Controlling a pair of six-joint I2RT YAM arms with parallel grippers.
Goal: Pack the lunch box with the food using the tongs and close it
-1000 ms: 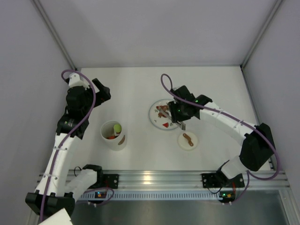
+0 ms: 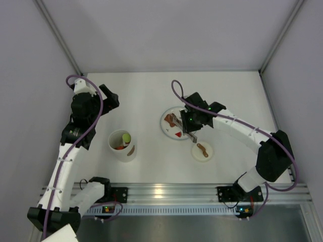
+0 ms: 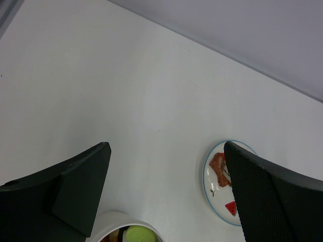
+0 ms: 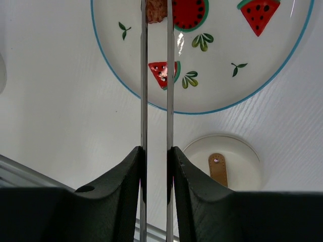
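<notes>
The white plate (image 2: 170, 132), blue-rimmed with printed watermelons, lies mid-table. On it is a brown piece of meat (image 2: 170, 120), which also shows in the left wrist view. My right gripper is open with metal tongs (image 4: 170, 101) between its fingers. The tongs' arms stand apart and reach over the plate to the meat (image 4: 156, 12); their tips are cut off in the right wrist view. A white lunch container (image 2: 115, 151) stands open at left, with green and orange food inside. Behind it my left gripper stands open and empty.
A round white lid (image 2: 197, 156) with a brown strap lies just in front of the plate. The back of the table is clear, and so is the stretch between container and plate. A metal rail (image 2: 171, 187) runs along the front edge.
The meat now shows larger and flatter on the plate's left part. My right gripper and the tongs have shifted slightly left and towards the front. The left arm stays still.
</notes>
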